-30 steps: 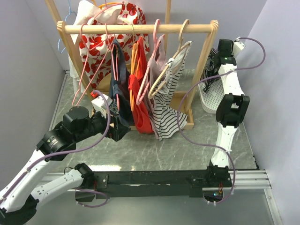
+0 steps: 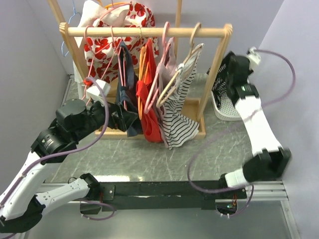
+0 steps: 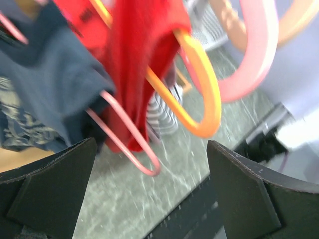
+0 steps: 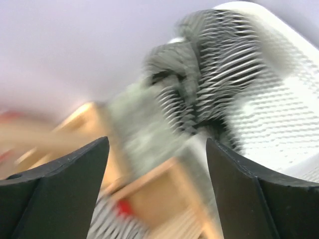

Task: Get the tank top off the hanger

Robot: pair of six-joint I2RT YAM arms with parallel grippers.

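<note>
Several garments hang from the wooden rack's bar (image 2: 149, 32): a dark blue one (image 2: 131, 99), a red one (image 2: 151, 124), a pale pink one, and a striped tank top (image 2: 179, 124) on a beige hanger (image 2: 167, 92). My left gripper (image 2: 124, 119) is open beside the blue garment, and its view shows pink and orange hanger ends (image 3: 209, 114) ahead with nothing between the fingers. My right gripper (image 2: 234, 67) is at the white basket (image 2: 229, 112), over a dark striped cloth (image 4: 224, 74); its view is blurred, its fingers apart with nothing seen held.
A red floral cloth (image 2: 144, 15) hangs behind the rack. Grey walls close in both sides. The marble floor (image 2: 144, 162) in front of the rack is clear.
The right arm has swung and is blurred. My left gripper has moved slightly upward in the top view.
</note>
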